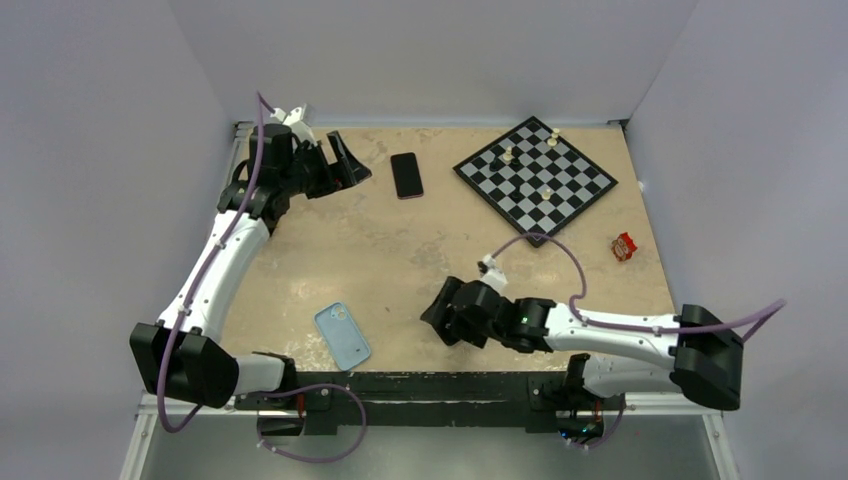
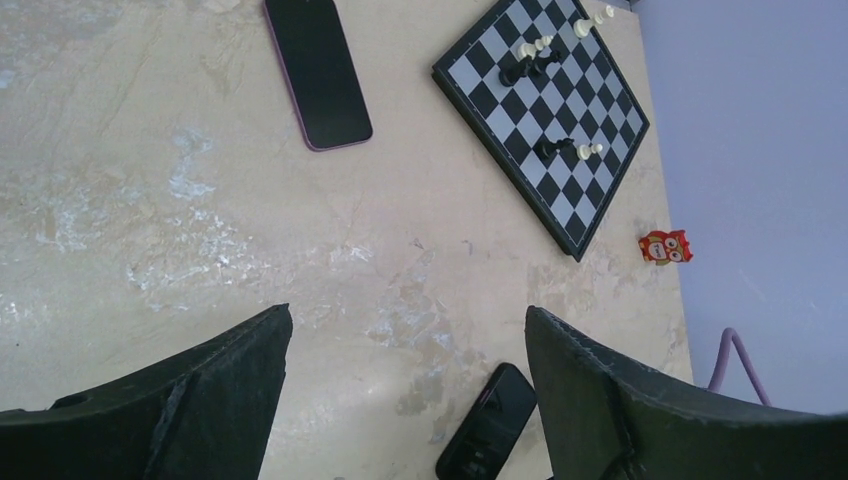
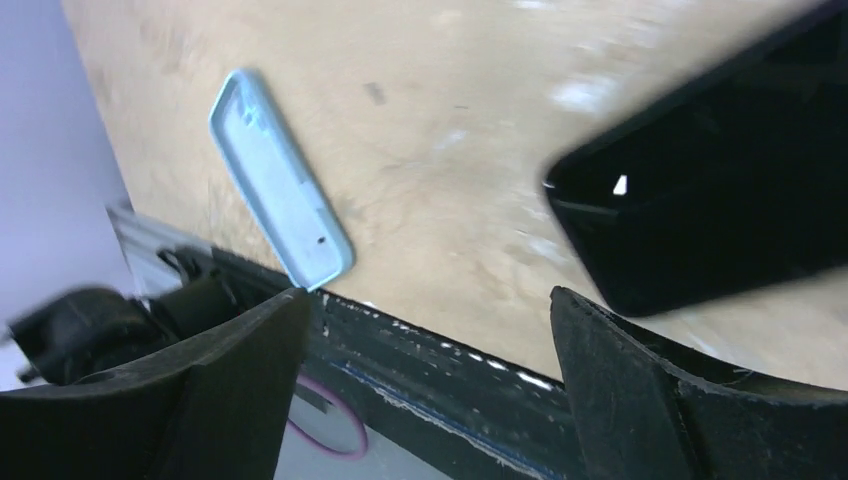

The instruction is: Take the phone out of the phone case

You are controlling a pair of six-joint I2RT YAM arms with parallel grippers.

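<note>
The light blue phone case (image 1: 342,336) lies flat near the table's front left, with its camera cutout toward the far end. In the right wrist view the case (image 3: 275,190) shows its raised rim and no phone inside. A black phone (image 3: 720,180) lies apart from it on the table, close to my right gripper, which is open with nothing between its fingers. The left wrist view shows this phone (image 2: 488,425) partly cut off by the lower edge. My left gripper stands open and empty above the back left of the table.
A second dark phone (image 1: 406,175) with a pinkish edge lies at the back. The chessboard (image 1: 535,180) with several pieces occupies the back right, and a small red owl item (image 1: 623,246) is near the right edge. The table's middle is clear.
</note>
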